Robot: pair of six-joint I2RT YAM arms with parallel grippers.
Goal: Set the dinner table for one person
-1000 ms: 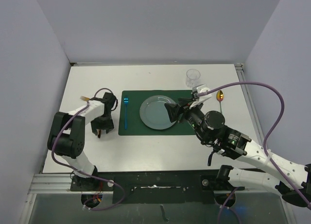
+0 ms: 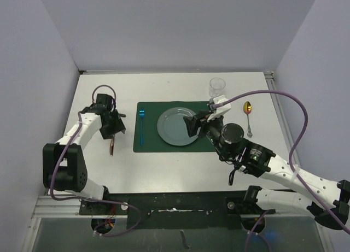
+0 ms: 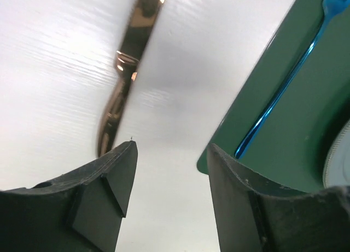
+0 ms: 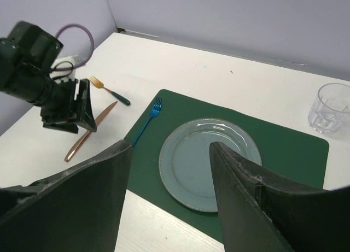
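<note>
A green placemat [image 2: 205, 145] carries a grey plate [image 2: 176, 126] and, left of it, a blue fork [image 2: 141, 126]. Left of the mat, on bare table, lies a copper knife [image 3: 136, 36], partly covered by my left gripper [image 2: 114, 133] in the top view. That gripper is open above the knife, its fingers [image 3: 117, 170] apart and empty. A gold fork with a green handle [image 4: 117, 97] lies behind the knife. Over the plate's right side, my right gripper hangs open, holding nothing.
A clear glass [image 2: 217, 87] stands behind the mat's right end. A gold spoon [image 2: 248, 118] lies to the right of the mat. The table's front strip [image 2: 158, 173] is bare, and the back strip is bare except for the glass. Grey walls close off the sides and back.
My left gripper swung back and left over the knife area. The right arm shifted slightly left. The tableware stayed put.
</note>
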